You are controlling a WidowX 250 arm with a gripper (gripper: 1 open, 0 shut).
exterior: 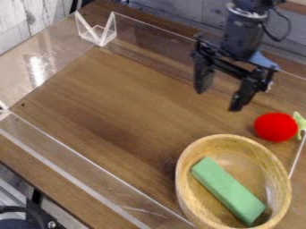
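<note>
My gripper (226, 82), dark and open with nothing between its fingers, hangs at the upper right above the wooden table (96, 116). Below and right of it lies a red round object (275, 127), with a green piece (300, 125) beside it at the right edge. At the bottom right a tan bowl (191, 192) holds a long green block (226, 190).
A clear plastic holder (98, 27) stands at the back left. Clear walls run along the table's left and back sides. The middle and left of the table are bare.
</note>
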